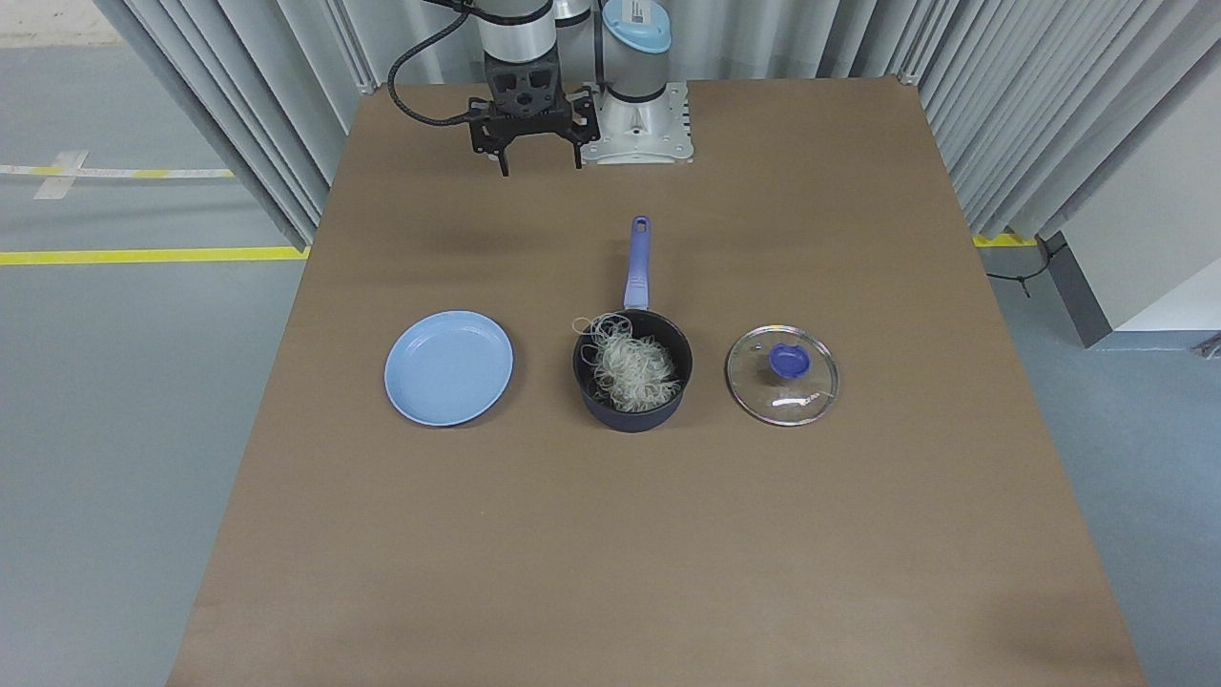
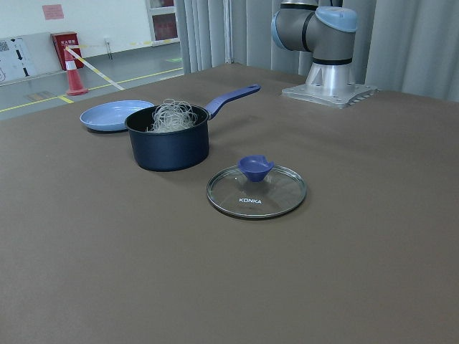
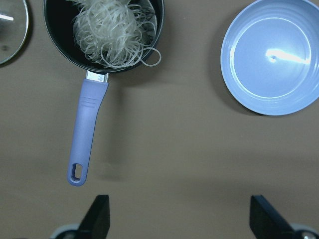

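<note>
A dark saucepan (image 1: 600, 405) with a blue handle (image 3: 87, 119) holds a tangle of white noodles (image 1: 634, 366), a few strands over its rim. Left of it in the front view lies an empty blue plate (image 1: 447, 367); to its right a glass lid (image 1: 767, 389) with a blue knob (image 1: 789, 361) rests on the table. My gripper stands open at the table's back, above and behind the pan, with its two fingers wide apart and nothing between them; the handle end is just ahead of it in the wrist view.
The brown table (image 1: 652, 550) is clear in the front half and at both sides. The robot's base (image 1: 652, 143) is at the back edge, with grey curtains behind it.
</note>
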